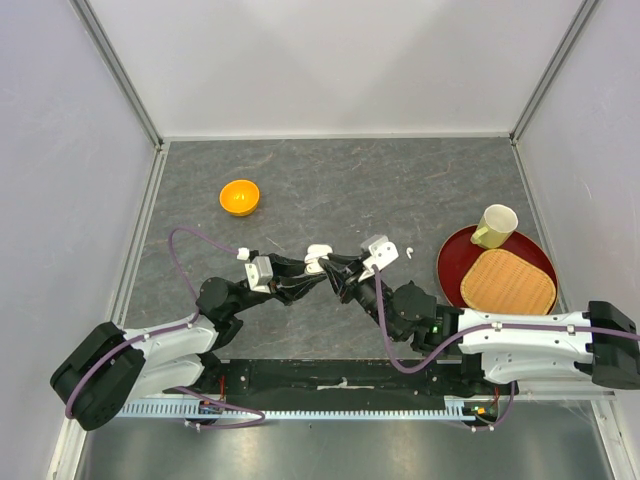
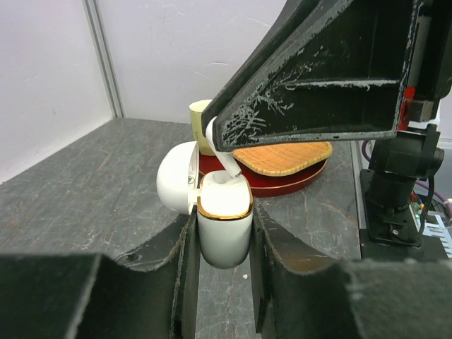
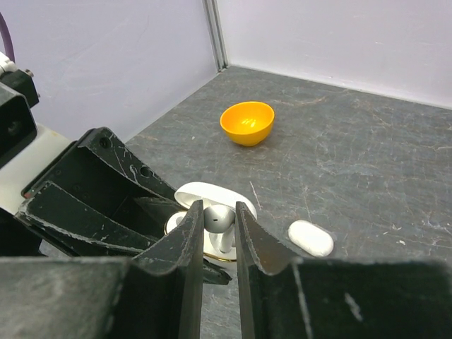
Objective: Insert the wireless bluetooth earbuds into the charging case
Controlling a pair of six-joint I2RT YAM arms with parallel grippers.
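The white charging case (image 2: 225, 233) is pinched between my left gripper's (image 2: 224, 244) fingers, its lid (image 2: 176, 176) swung up and a gold line round its rim. A white earbud (image 2: 224, 155) stands tilted, stem down at the case opening and touching or just inside it. Beside the earbud's head lies a dark finger (image 2: 304, 85) of my right gripper. In the right wrist view, the earbud's round end sits between both fingertips. Whether they press on it cannot be told. From above, the grippers meet around the case (image 1: 318, 258).
On the grey table (image 1: 300, 190), a yellow bowl (image 1: 239, 197) stands at back left. A red plate (image 1: 449, 269) with a woven mat (image 1: 510, 282) and a cream mug (image 1: 494, 226) are at right. A white oval piece (image 3: 311, 238) lies beyond the case. The back middle is clear.
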